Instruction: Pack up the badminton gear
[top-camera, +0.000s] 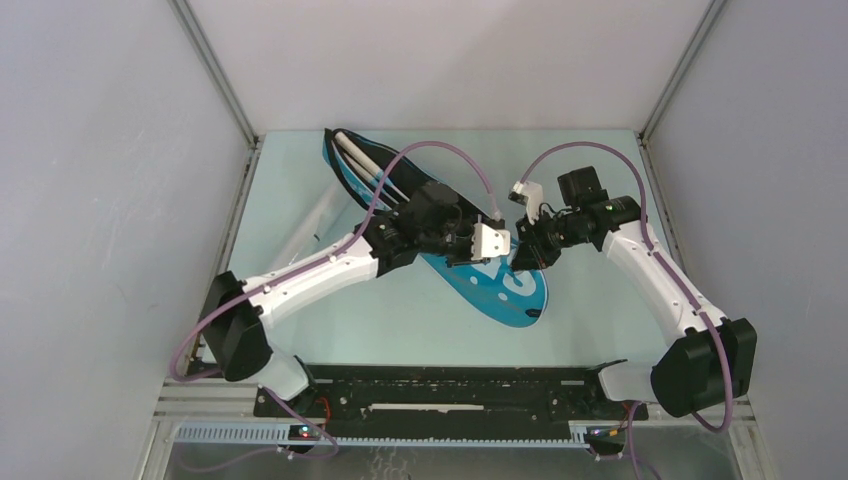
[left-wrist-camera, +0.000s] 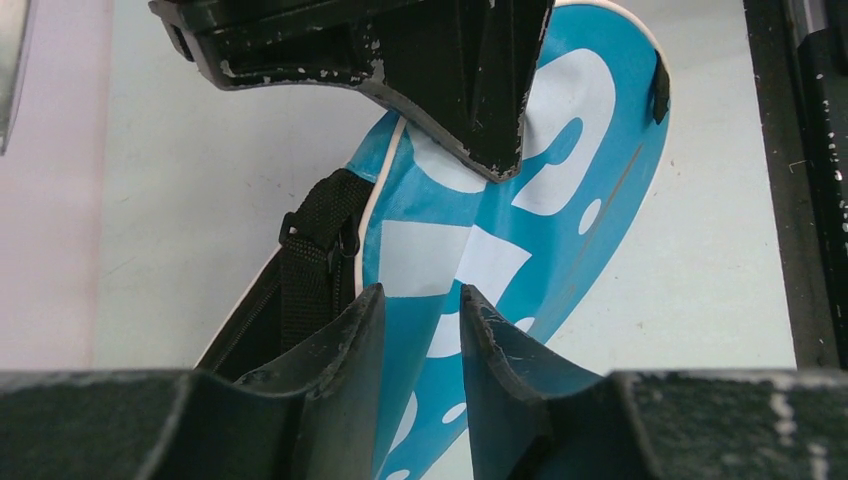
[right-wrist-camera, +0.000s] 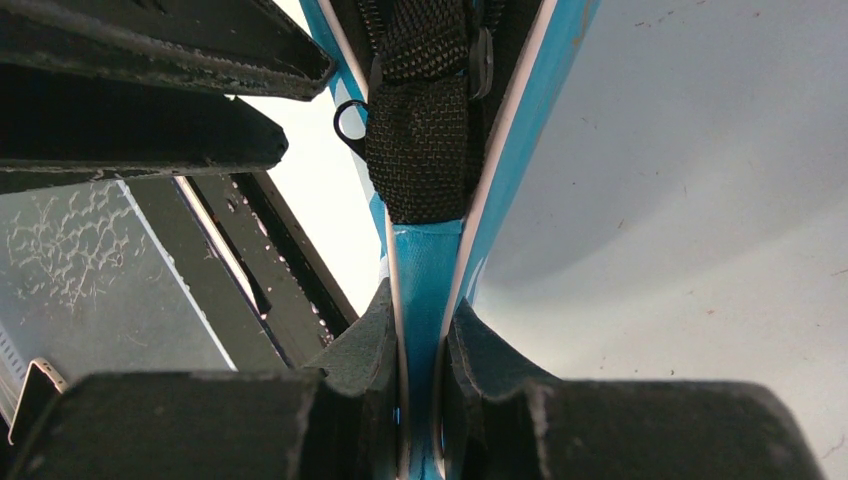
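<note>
The blue and black racket bag (top-camera: 485, 295) lies diagonally on the pale table, its black upper part holding long light tubes or handles. My right gripper has its fingers round the bag's blue, white-piped edge, just below a black strap buckle (right-wrist-camera: 415, 150). My left gripper is close above the bag beside my right gripper, its fingertips parted with the blue bag behind them; in the left wrist view the black strap (left-wrist-camera: 320, 240) lies just past its left finger.
A clear plastic item (top-camera: 310, 225) lies left of the bag. Pale walls bound the sides and back, and a dark rail (top-camera: 450, 385) runs along the front edge. The table's right part is largely clear.
</note>
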